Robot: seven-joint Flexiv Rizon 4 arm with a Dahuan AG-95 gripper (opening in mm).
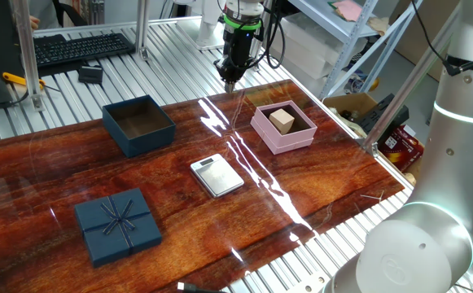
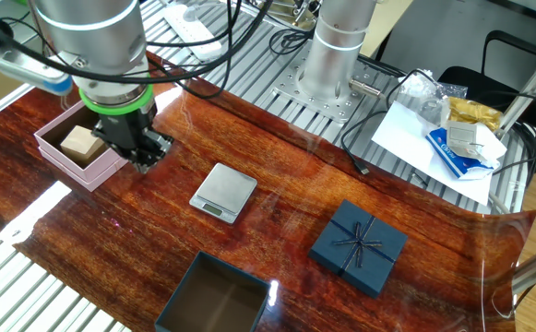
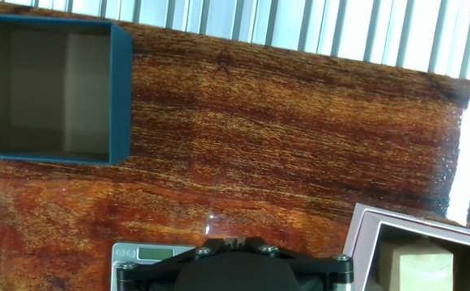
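Note:
My gripper (image 1: 229, 86) hangs above the far edge of the wooden board, apart from every object. Its fingertips meet in the wrist view, and nothing shows between them. A pale wooden block (image 1: 282, 121) lies inside the open pink box (image 1: 285, 147), also visible at the wrist view's lower right. Near the board's middle sits a silver digital scale (image 1: 217, 176) with an empty top. The dark blue box (image 1: 151, 142) is open and empty. Its likely lid, a blue square with a ribbon bow (image 1: 118, 227), lies flat on the board.
The robot's column (image 2: 336, 55) stands on the slatted metal table beside the board. White paper with a blue packet (image 2: 459, 155) lies at one side, and a loose cable (image 2: 358, 164) reaches near the board's edge. Bare wood surrounds the scale.

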